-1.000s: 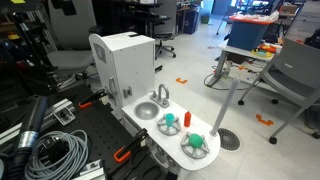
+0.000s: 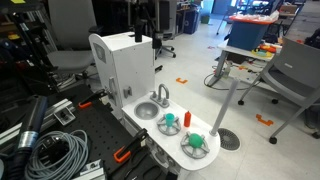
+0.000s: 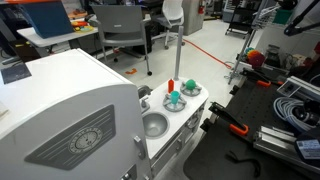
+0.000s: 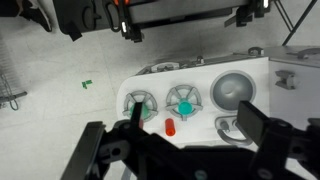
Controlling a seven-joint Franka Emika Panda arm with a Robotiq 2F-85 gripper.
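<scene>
My gripper is open, its dark fingers [image 4: 96, 136] wide apart and nothing between them. It hangs above the toy kitchen counter [image 4: 205, 75]; in exterior view 1 it shows at the top, by the white cabinet. Two round burners carry small items, one green [image 2: 194, 141] and one teal [image 2: 169, 119]. Close beside them stands a small red bottle [image 2: 188, 119], which in the wrist view appears between the spread fingers, well below them. A grey sink [image 4: 233, 90] and a curved faucet [image 2: 162, 97] occupy the cabinet end of the counter.
A tall white cabinet [image 2: 123, 63] rises at the sink end of the counter. Alongside runs a black table [image 2: 92, 123] with coiled cable [image 2: 60, 155] and orange-handled clamps [image 2: 129, 150]. Chairs and a blue cart [image 2: 246, 35] stand farther off on open floor.
In exterior view 1 the arm and gripper have moved right, from beyond the cabinet's left side to over the cabinet. The counter items look unmoved.
</scene>
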